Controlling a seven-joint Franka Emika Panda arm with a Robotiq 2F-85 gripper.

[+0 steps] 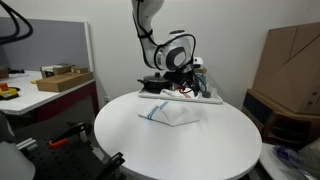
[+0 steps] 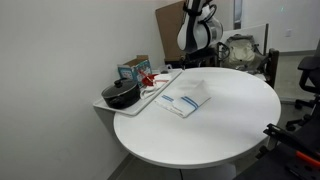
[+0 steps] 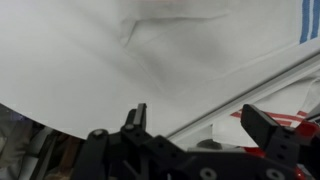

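Observation:
A white cloth with blue stripes (image 1: 172,112) lies folded on the round white table (image 1: 215,140), and it shows again in the other exterior view. My gripper is open in the wrist view, its dark fingers (image 3: 136,118) wide apart with nothing between them. Below it are bare table and the tray's pale edge, with part of the blue-striped cloth at top right. From the exterior, the arm hangs over the table's far side near the tray, behind the cloth; its fingertips are small and hard to make out.
A white tray (image 2: 143,107) along the table's edge holds a black lidded pot (image 2: 121,94), a red-and-white cloth (image 3: 289,105) and other small items. Cardboard boxes (image 1: 287,75) stand off to the right. The table's near half is clear.

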